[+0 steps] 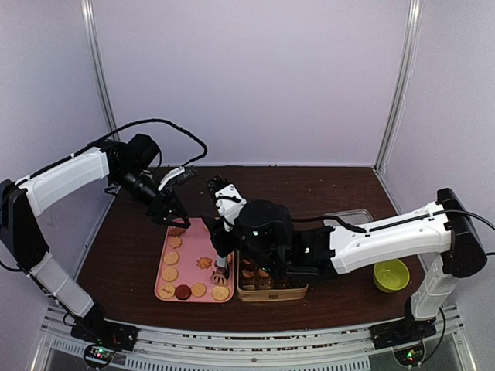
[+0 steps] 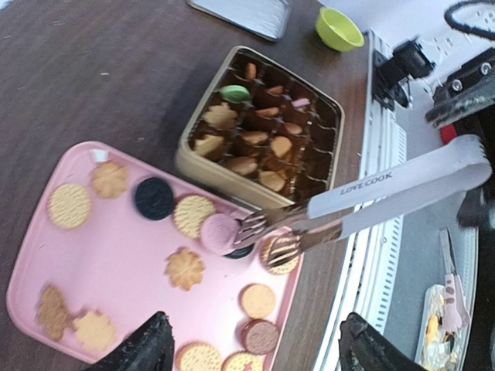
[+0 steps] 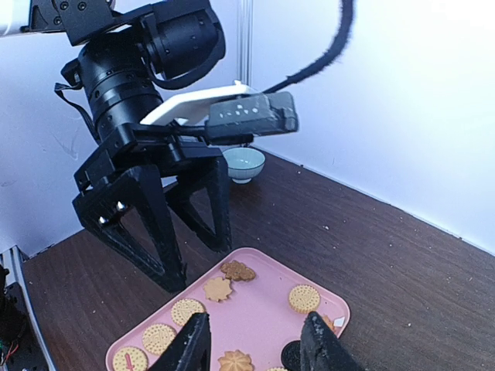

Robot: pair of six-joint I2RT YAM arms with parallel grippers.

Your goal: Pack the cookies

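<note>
A pink tray carries cookies, among them a flower-shaped one, a black one and a pink one. Beside it a sectioned box holds cookies in several compartments. My left gripper hangs above the tray, fingers apart with nothing seen between them. My right gripper also has its fingers apart over the tray. Steel tongs marked LOVE COOK reach from the right arm's side, their tips over the pink cookie by the box; whether my right gripper holds them is unclear.
A clear tray lies behind the box and a green bowl at the right. A pale bowl stands at the back in the right wrist view. Dark tabletop is free behind the pink tray.
</note>
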